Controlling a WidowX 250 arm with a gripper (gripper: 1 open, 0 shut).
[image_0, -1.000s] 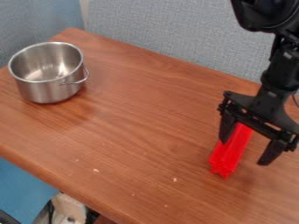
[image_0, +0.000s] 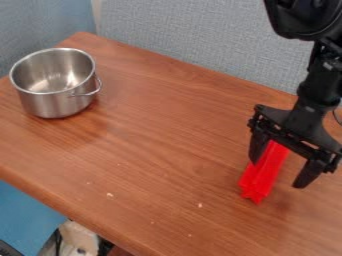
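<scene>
My black gripper (image_0: 281, 171) is low over the right part of the table, open, its two fingers on either side of a red elongated object (image_0: 261, 177) that lies on the wood. The object's upper end is partly hidden behind the gripper; whether the fingers touch it I cannot tell.
A steel pot (image_0: 54, 95) with a handle stands on the wooden table (image_0: 154, 150) at the far left. The middle of the table is clear. Grey padded walls border the back, and the table's front edge runs along the lower left.
</scene>
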